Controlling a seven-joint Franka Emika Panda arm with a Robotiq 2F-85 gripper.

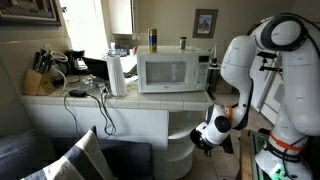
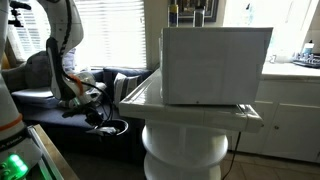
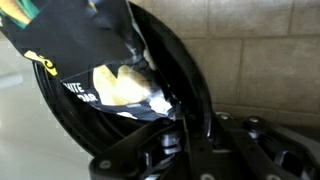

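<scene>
A dark printed snack wrapper with pale and yellow patches fills the upper left of the wrist view. One end lies close to my gripper, which is shut on the rim of the black bin holding the wrapper; the exact grip is partly hidden by the dark fingers. Beneath the wrapper lies a round black bin, its curved rim running close beside the fingers. In exterior view 1 my gripper hangs low, in front of the white curved shelves. A small pale piece, probably the wrapper, shows below the gripper in exterior view 2.
White curved shelves stand close to the gripper under the counter. A microwave sits on that counter. A dark sofa lies to the left. Bare floor tiles show to the bin's right in the wrist view.
</scene>
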